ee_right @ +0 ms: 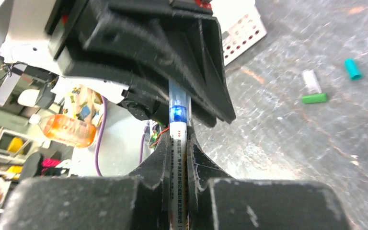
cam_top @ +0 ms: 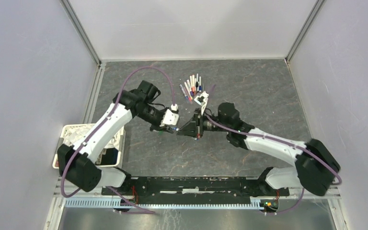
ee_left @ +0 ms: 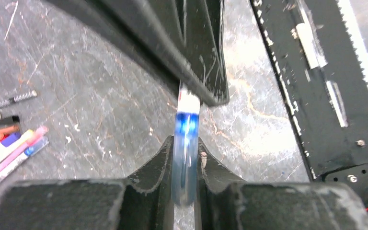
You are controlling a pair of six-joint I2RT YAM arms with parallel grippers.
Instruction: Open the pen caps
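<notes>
A pen with a translucent blue cap and a white printed body is held between the two grippers over the table. In the left wrist view, the fingers of my left gripper are closed around the blue cap. From the right wrist view, my right gripper is shut around the white body, with the left gripper's dark fingers at the cap end. In the top view both fingertips meet near the table's middle, hiding most of the pen. The cap still meets the body.
Several pens lie in a row toward the back. A green cap and a teal cap rest on the table. At the left stands a white basket with cloth. The table's right side is clear.
</notes>
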